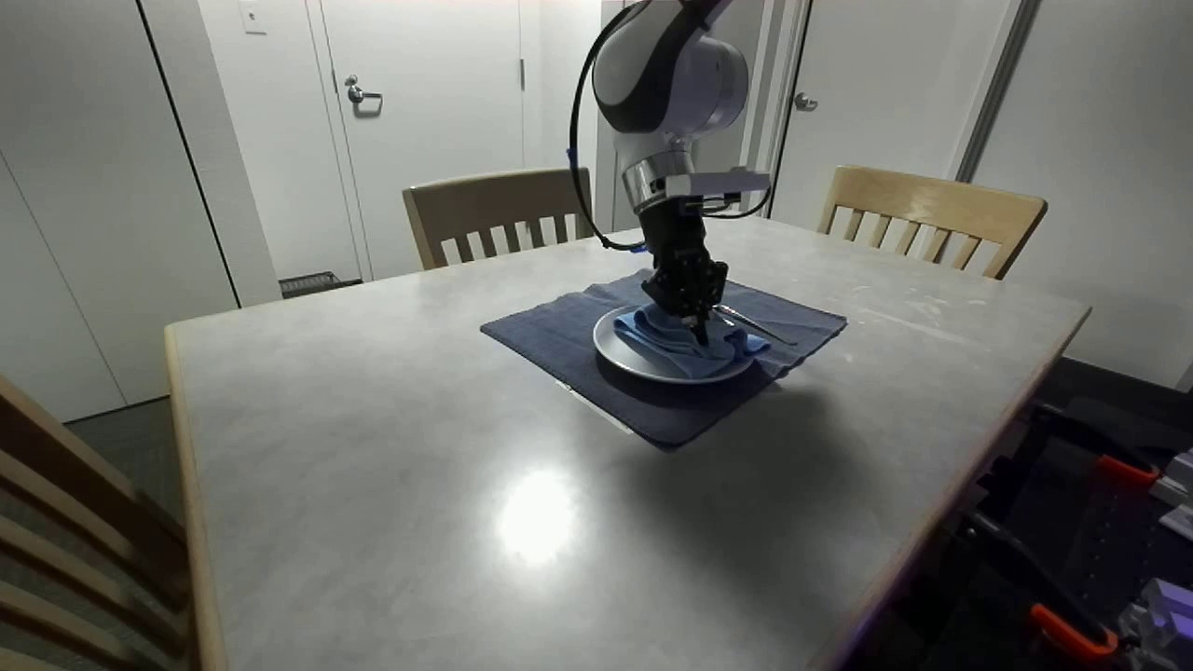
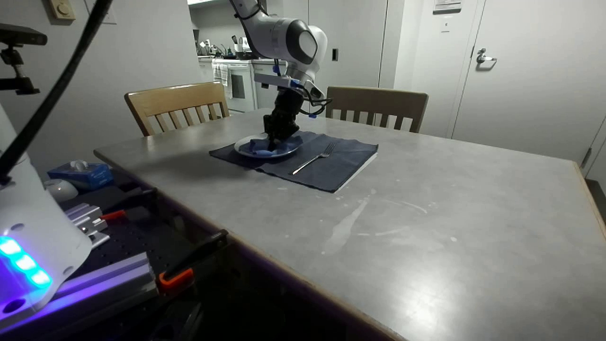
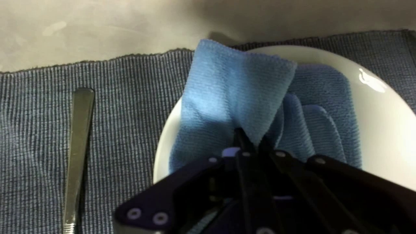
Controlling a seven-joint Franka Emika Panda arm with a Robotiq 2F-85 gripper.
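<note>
A folded blue cloth lies bunched on a white plate; one corner of it reaches over the rim in the wrist view. My gripper points down into the cloth, shut on a pinched fold of it. In exterior view 1 the gripper stands over the plate, with the cloth still resting there. Exterior view 2 shows the gripper from the other side, partly hiding the cloth.
A dark blue placemat lies under the plate. Beside the plate on the mat is a metal fork, its handle showing in the wrist view. Much of the grey table is bare. Wooden chairs stand around it.
</note>
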